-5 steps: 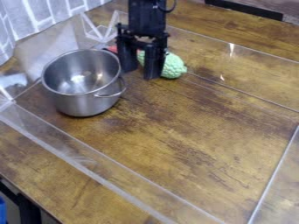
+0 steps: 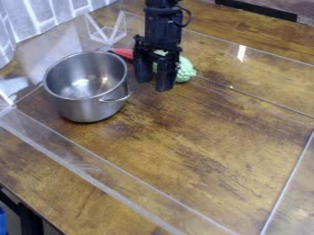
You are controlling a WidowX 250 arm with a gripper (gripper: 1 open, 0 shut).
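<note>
My black gripper (image 2: pixel 154 72) is low at the upper middle, its two dark fingers apart, over a pale green, bumpy vegetable (image 2: pixel 185 71) that looks like a bitter melon and is partly hidden behind it. Whether anything is between the fingers is unclear. A red object (image 2: pixel 121 52), long and thin, lies just left of the gripper, partly hidden. A steel pot (image 2: pixel 86 103) with side handles stands at the left, empty as far as shows.
The wooden table (image 2: pixel 196 165) is clear across the middle, right and front. Clear plastic panels run along its edges. A white cloth or surface fills the top left corner.
Over the last second my gripper has shifted slightly at the same spot by the vegetable. The pot has stayed in place.
</note>
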